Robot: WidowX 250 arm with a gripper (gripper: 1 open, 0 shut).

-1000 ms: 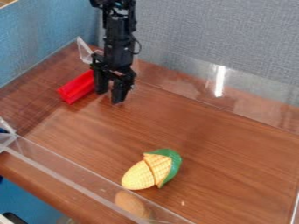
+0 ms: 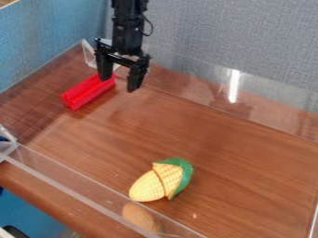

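My black gripper (image 2: 119, 74) hangs near the back left of the wooden floor, open, its two fingers spread apart. Its left finger is at the upper right end of a red bar (image 2: 87, 92), which lies on the wood; whether they touch I cannot tell. A toy corn cob (image 2: 158, 183) with a green husk lies in the lower middle, well away from my gripper.
A clear low wall (image 2: 74, 186) runs along the front left, with a tan rounded object (image 2: 139, 217) at its lower part. Grey and blue walls close the back and left. The middle and right of the wood are clear.
My gripper has risen since about a second ago. The red bar and the corn have not visibly moved.
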